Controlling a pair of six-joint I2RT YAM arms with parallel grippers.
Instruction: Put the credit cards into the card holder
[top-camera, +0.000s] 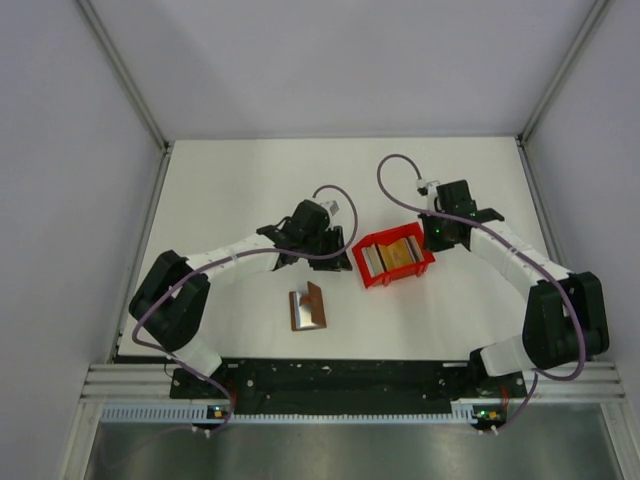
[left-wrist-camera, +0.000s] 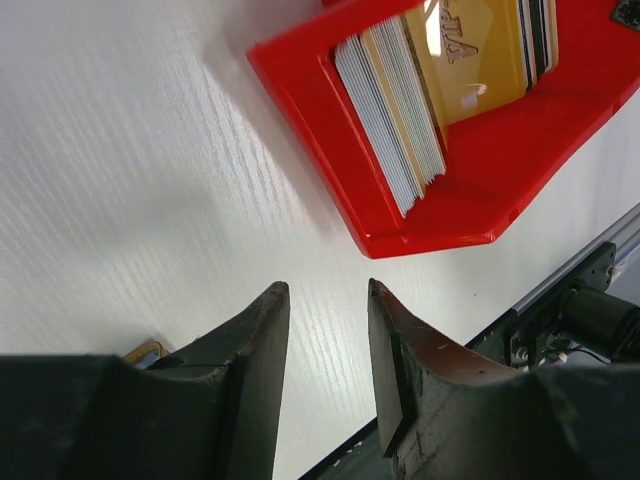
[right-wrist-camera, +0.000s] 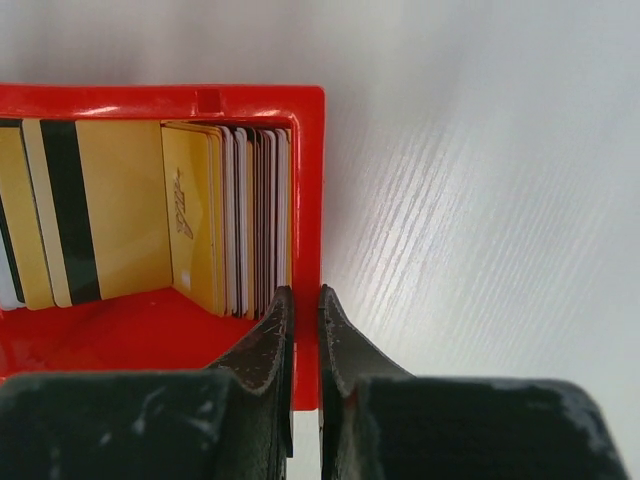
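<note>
The red card holder, filled with cards in yellow, white and black, sits between my grippers. My right gripper is shut on the holder's right end wall, its fingertips on the red rim in the right wrist view. My left gripper stands part open just left of the holder, nothing between its fingers, with the holder's near corner beyond the fingertips in the left wrist view.
A small brown and silver object lies on the table below my left arm. The back and left of the white table are clear. A black rail runs along the front edge.
</note>
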